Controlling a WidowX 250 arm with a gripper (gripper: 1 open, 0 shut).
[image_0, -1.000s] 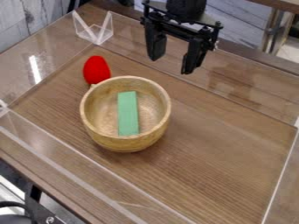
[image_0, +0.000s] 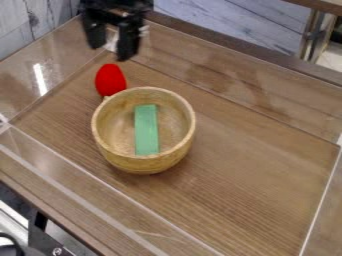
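Note:
My gripper (image_0: 115, 36) is a dark, blurred shape at the top left, above and behind a red oval object (image_0: 111, 79). Its fingers appear apart, though blur hides their detail. The red object lies on the wooden surface, just behind a round tan bowl (image_0: 185, 129). A green rectangular block (image_0: 146, 130) lies inside the bowl.
The wooden table (image_0: 254, 150) has clear room across its right and front. A wooden ledge runs along the top right, and the table's left edge shows at the lower left. Something pale, partly hidden, sits behind the gripper.
My gripper has moved left from the upper middle to above the red object, and looks more blurred. The bowl, block and red object appear unmoved.

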